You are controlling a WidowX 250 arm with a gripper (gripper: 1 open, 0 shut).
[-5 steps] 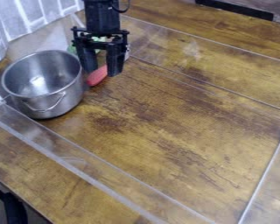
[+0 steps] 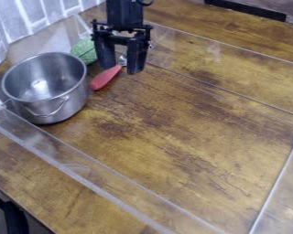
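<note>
My black gripper (image 2: 120, 57) hangs at the upper middle of the camera view, above a red elongated object (image 2: 106, 78) lying on the wooden table. Its two dark fingers point down and stand apart, with nothing clearly held between them. A large steel pot (image 2: 45, 102) sits to the left of the gripper. Behind the gripper's left side is a green object (image 2: 83, 52), partly hidden.
The wooden table (image 2: 198, 128) is otherwise clear across the middle and right. Clear plastic edges run along the lower left and right, and a pale, creased backdrop stands at the upper left.
The gripper has shifted slightly right and up, so more of the red object and green object shows. The pot has not moved.
</note>
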